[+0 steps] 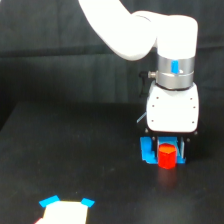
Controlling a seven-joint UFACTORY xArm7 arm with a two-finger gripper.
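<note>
A small red object (167, 158), angular at its front, is between the blue fingers of my gripper, right of centre in the camera view. Directly over it is my gripper (166, 147), pointing down from the white hand (172, 110). The blue fingers are small and sit around the top of the red object. Whether they touch it, or how far apart they stand, cannot be made out.
At the bottom left edge lies a pale block-like thing (65, 213), partly cut off, with blue strips (49, 201) at its corners. Dark, bare table (75, 150) stretches between it and the red object. A black curtain hangs behind.
</note>
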